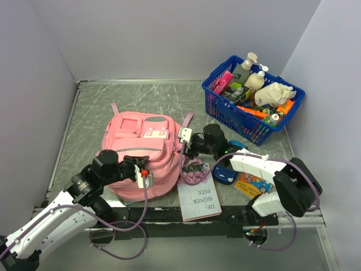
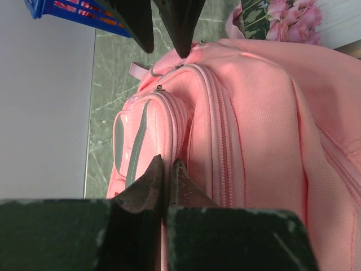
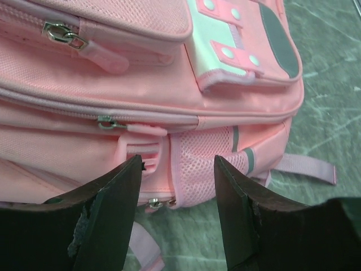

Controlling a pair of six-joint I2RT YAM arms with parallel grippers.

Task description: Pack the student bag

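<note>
A pink backpack (image 1: 135, 148) lies on the grey floor, its zipped pockets facing up. My left gripper is shut on a pink edge of the bag beside a zipper, at its lower part in the top view. On the bag's right side, my right gripper stands open, nothing between its fingers; a pink buckle strap (image 3: 141, 149) and a mesh side pocket (image 3: 203, 161) show just beyond them. A white book (image 1: 198, 197) with pink flowers, a blue case (image 1: 224, 174) and a colourful booklet (image 1: 252, 185) lie to the right of the bag.
A blue basket (image 1: 225, 116) full of bottles and packets stands at the back right, against the wall. Bare floor (image 1: 90, 121) shows left of the bag and behind it. The right arm hangs over the blue case and part of the booklet.
</note>
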